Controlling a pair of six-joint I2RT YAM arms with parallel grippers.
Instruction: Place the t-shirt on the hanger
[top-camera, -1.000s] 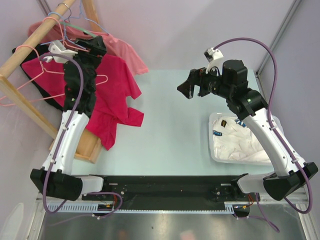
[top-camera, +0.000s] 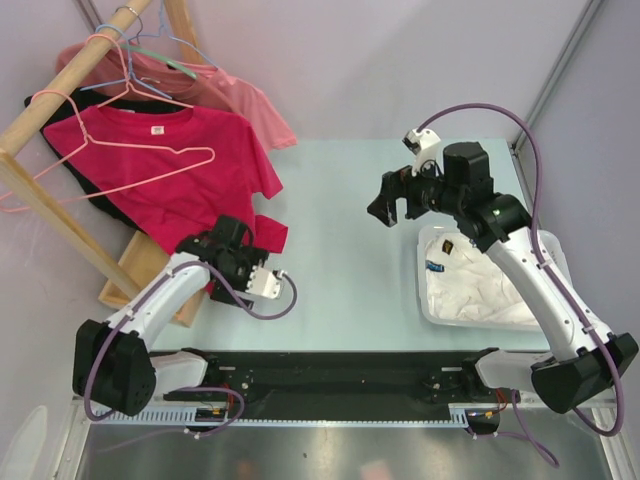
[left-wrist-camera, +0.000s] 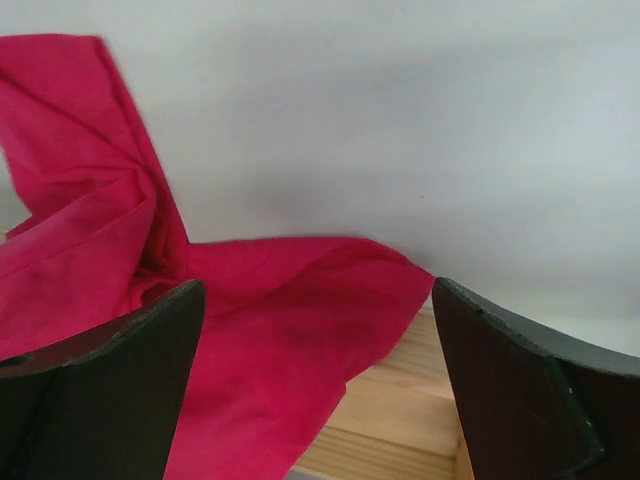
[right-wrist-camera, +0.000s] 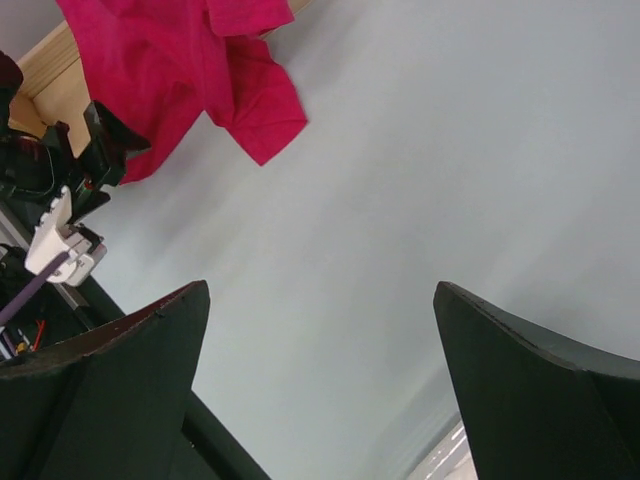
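Observation:
The red t-shirt (top-camera: 163, 180) hangs on a pink hanger (top-camera: 140, 146) on the wooden rack, its lower part draped down toward the table. My left gripper (top-camera: 230, 268) is low by its bottom hem; in the left wrist view the fingers (left-wrist-camera: 110, 390) stand open over red fabric (left-wrist-camera: 280, 300). My right gripper (top-camera: 395, 200) is raised over the middle right of the table, open, with nothing between its fingers.
A wooden rack (top-camera: 50, 215) holds other hangers, a black garment and a pink one (top-camera: 240, 105). A clear bin (top-camera: 430, 310) with white cloth sits at right. The table's middle (top-camera: 340, 260) is clear.
My left gripper has moved down from the hanger's top to the shirt's lower hem. The right arm has shifted slightly right and down. The shirt looks much the same.

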